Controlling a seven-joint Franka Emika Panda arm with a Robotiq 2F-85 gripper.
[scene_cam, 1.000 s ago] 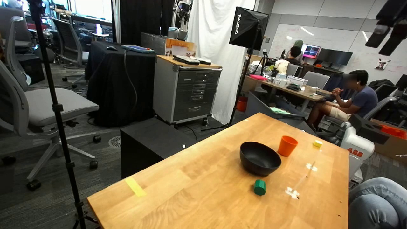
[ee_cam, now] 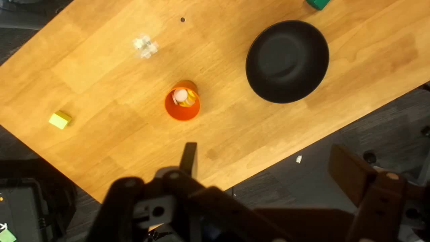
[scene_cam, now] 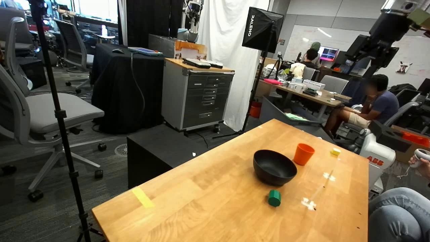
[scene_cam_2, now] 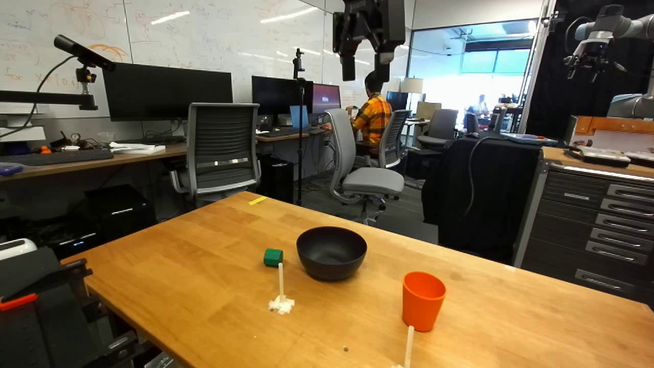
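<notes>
My gripper hangs high above the table, its fingers spread apart with nothing between them; in the wrist view one finger stands left and the other far right. Below it on the wood, an orange cup stands upright with several small pale and yellow pieces inside. A black bowl, empty, sits beside the cup. Close to the bowl lies a green block, only partly inside the wrist view. The small yellow block rests near the table's corner, apart from the cup.
Two thin pale sticks, one of them a stick near the green block, rise from the wooden table on taped spots. A yellow tape strip marks the far end. Much of the tabletop is bare.
In exterior view 1 my gripper has come lower and farther left into the picture. The cup, bowl and blocks have kept their places. A hand with a white controller now shows at the right edge.
</notes>
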